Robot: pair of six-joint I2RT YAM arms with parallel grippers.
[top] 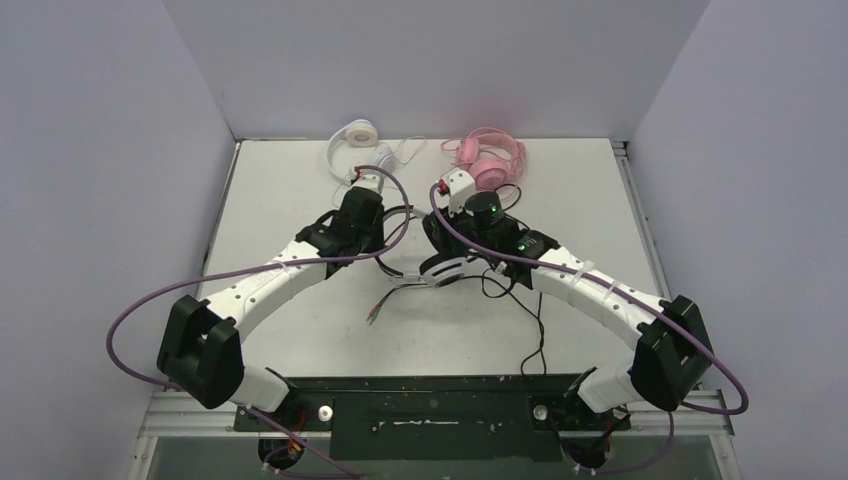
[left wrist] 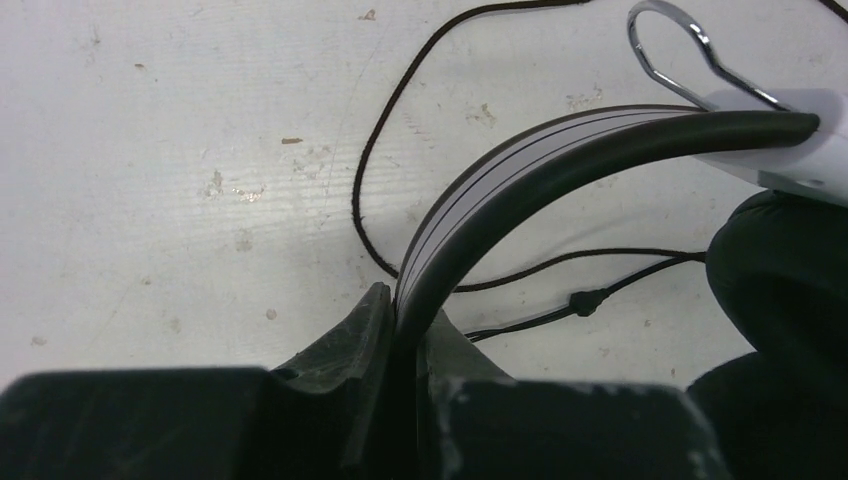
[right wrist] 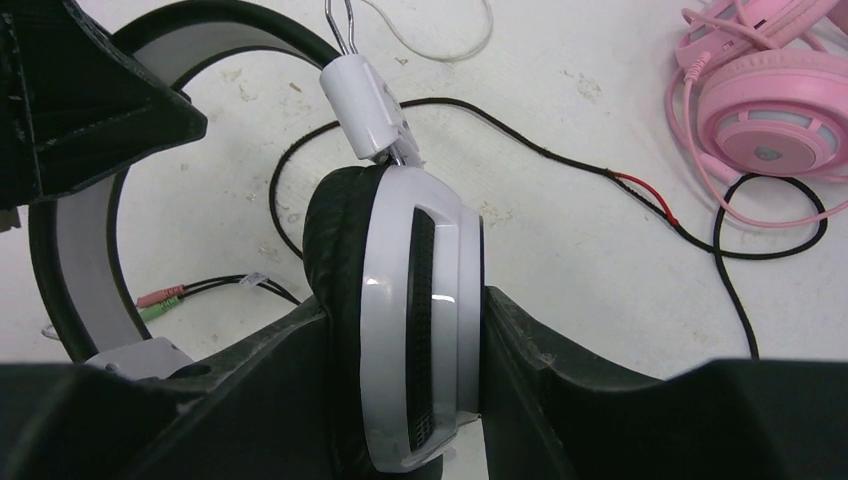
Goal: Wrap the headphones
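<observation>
Black-and-white headphones [top: 441, 270] are in the middle of the table, between both arms. In the left wrist view, my left gripper is shut on the headband [left wrist: 500, 200], one finger on each side of the curved band. My right gripper has a white ear cup [right wrist: 425, 300] with a dark cushion squeezed between its fingers, as the right wrist view shows. The black cable [left wrist: 560, 260] runs loose over the table, and its red and green plugs [right wrist: 160, 300] lie near the headband. The top view hides both sets of fingertips behind the arms.
White headphones [top: 361, 134] with a white cord lie at the back left, pink headphones [top: 490, 174] at the back right. The dark cable reaches towards the pink pair and down to the table's front edge. The table's front left is clear.
</observation>
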